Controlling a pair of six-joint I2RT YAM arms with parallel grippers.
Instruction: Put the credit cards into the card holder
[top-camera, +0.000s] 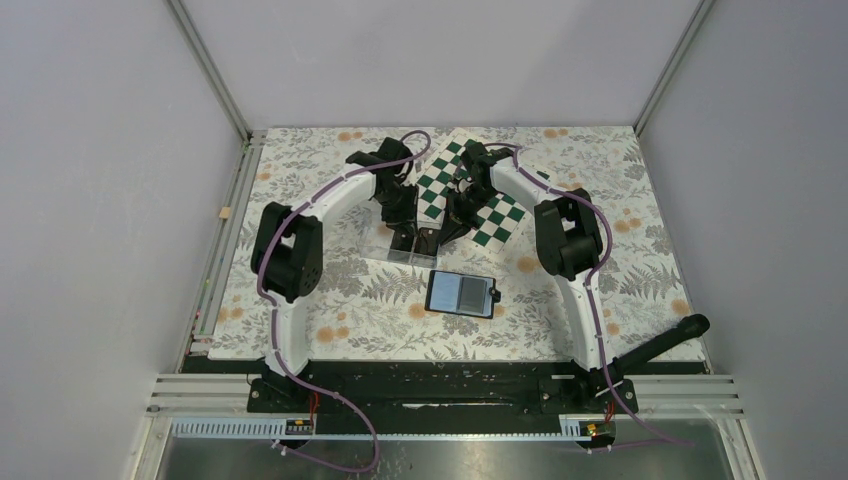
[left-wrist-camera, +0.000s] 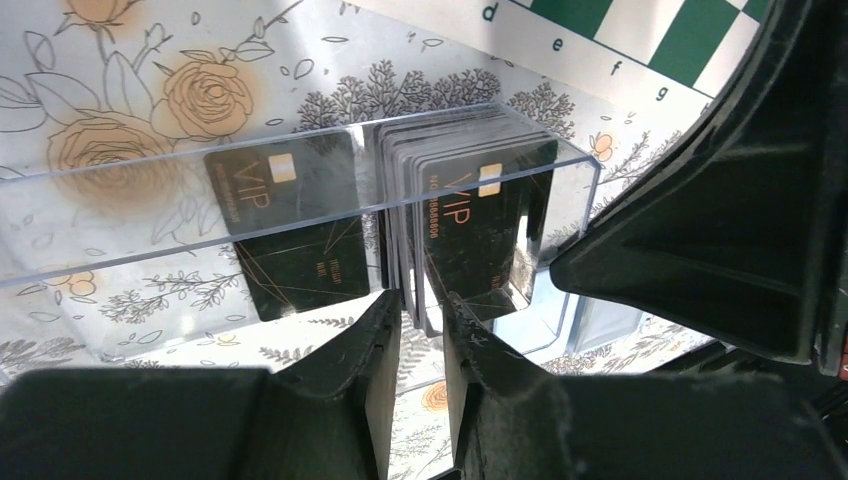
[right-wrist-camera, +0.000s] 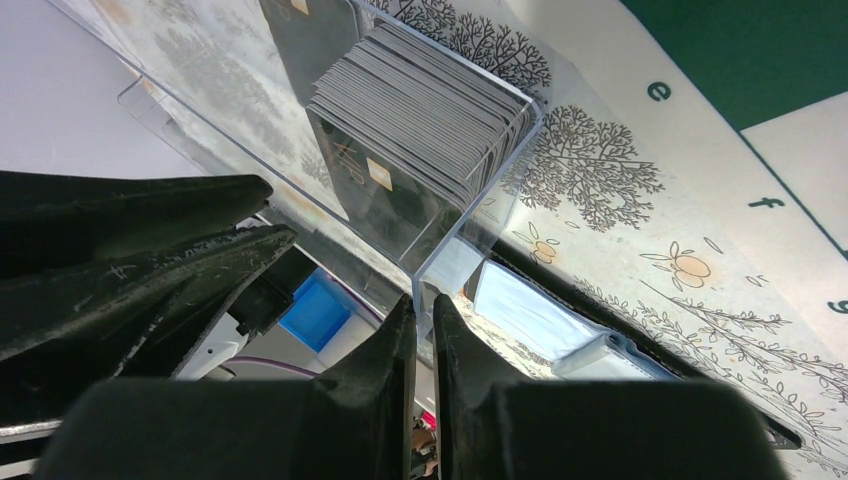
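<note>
A clear box (top-camera: 398, 257) holds a close stack of black VIP cards (left-wrist-camera: 475, 225) standing on edge. Another dark card (left-wrist-camera: 305, 270) slants in the box, left of the stack. My left gripper is over the box, its narrow fingers parted around the lower card edges; contact is hard to judge. My right gripper is shut on the clear box's corner wall (right-wrist-camera: 440, 262). In the top view the card holder (top-camera: 461, 293), dark-rimmed with pale pockets, lies spread out in front of the box.
A green-and-white chequered board (top-camera: 496, 222) lies behind and right of the box, beneath the right arm. Both arms stand close together over the box. Bare floral cloth (top-camera: 365, 325) surrounds the card holder. A black rod (top-camera: 660, 342) juts over the front right corner.
</note>
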